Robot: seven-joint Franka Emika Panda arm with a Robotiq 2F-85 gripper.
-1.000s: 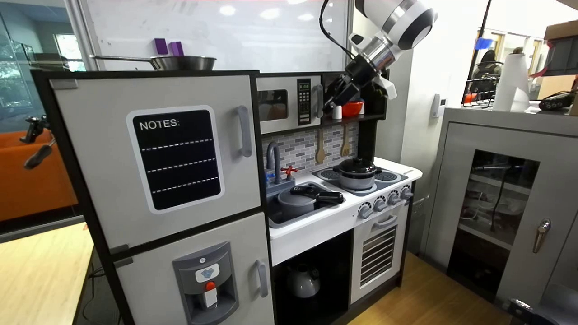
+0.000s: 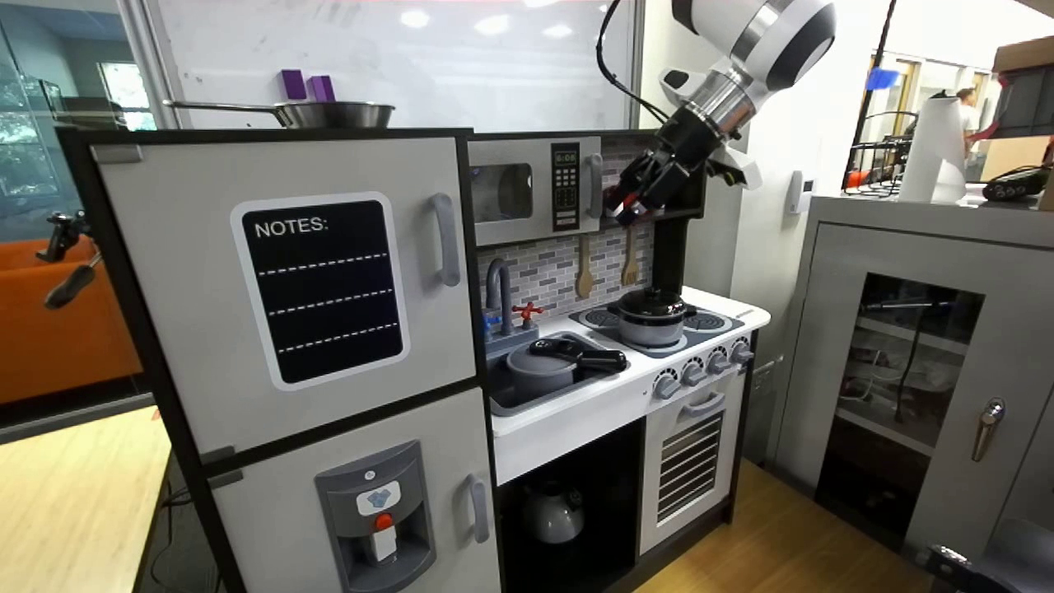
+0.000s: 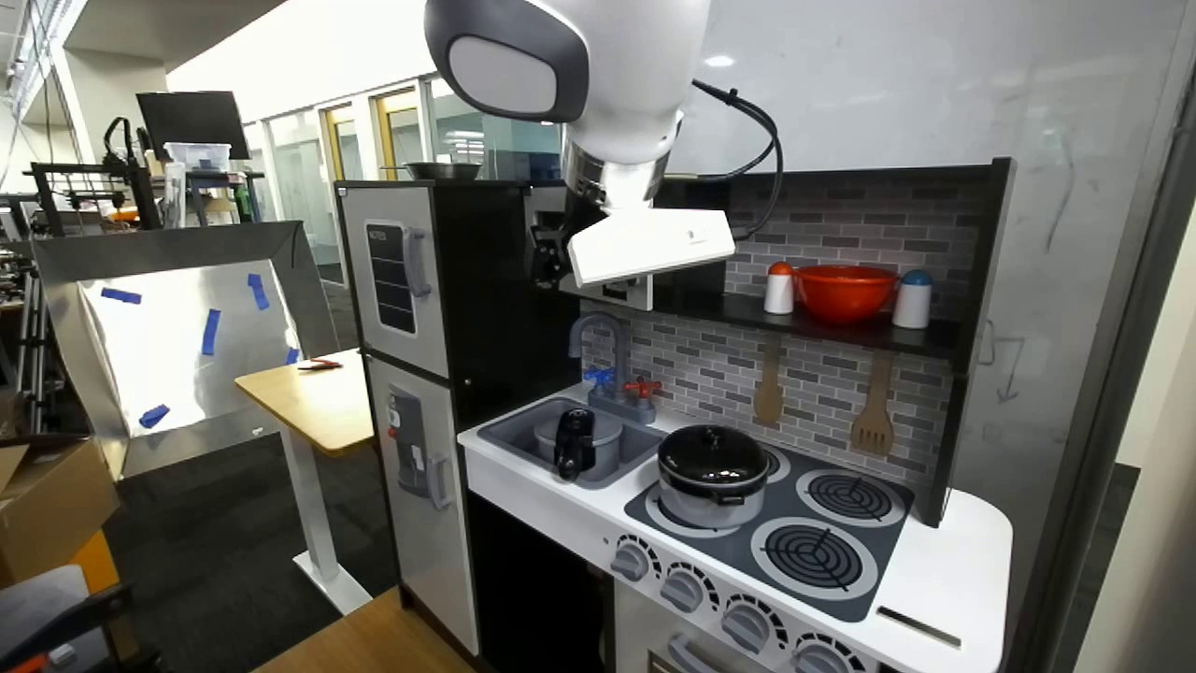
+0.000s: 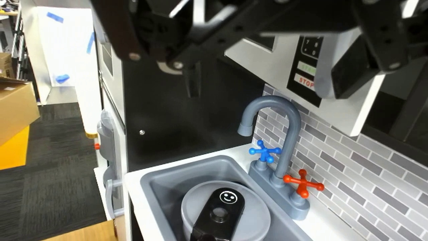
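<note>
The toy microwave (image 2: 538,193) has its door slightly ajar, its front edge standing out from the shelf. Its vertical grey handle (image 4: 327,66) lies between my fingers in the wrist view, close beside the right-hand finger (image 4: 353,68); contact cannot be told. My gripper is open, its fingertips wide apart and nothing clamped. From the first exterior view, the gripper (image 2: 627,204) hangs just right of the handle. The white hand hides much of the microwave in the second exterior view.
Below are the sink (image 4: 160,188) with a lidded grey pot (image 4: 254,211), the tall faucet (image 4: 295,124), and a black-lidded pot (image 3: 712,477) on the stove. A red bowl (image 3: 843,293) and two shakers occupy the right shelf. The black fridge side (image 4: 168,120) bounds the left.
The arm and gripper have moved right in the first exterior view. The microwave door, shut or nearly so before, has swung out a little, its handle shifting right.
</note>
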